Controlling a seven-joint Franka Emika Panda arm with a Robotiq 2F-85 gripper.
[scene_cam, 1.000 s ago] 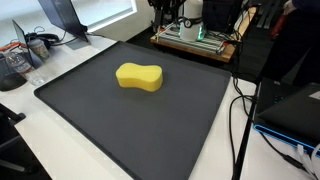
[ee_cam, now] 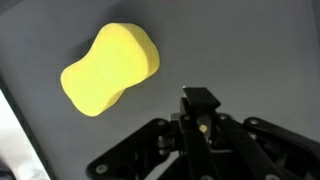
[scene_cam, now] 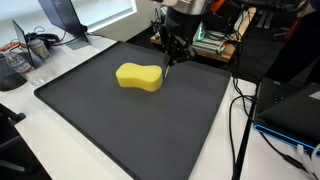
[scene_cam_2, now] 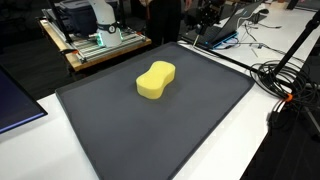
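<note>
A yellow sponge, narrowed at its waist, lies flat on the dark grey mat. In the wrist view the sponge is at upper left, clear of my fingers. My gripper hangs beside the sponge in exterior view 1, apart from it. A thin pale stick points down from the gripper, which looks shut on it; its details are too small to make out. Seen from the wrist, the gripper's black fingers are together over bare mat, and most of the stick is hidden.
Black cables run past the mat's right side, near a dark case with a blue edge. A wooden tray with items stands behind the mat. The mat's front half is empty.
My gripper has come down in exterior view 1, from beyond the mat's back edge to beside the sponge. The sponge has stayed in place.
</note>
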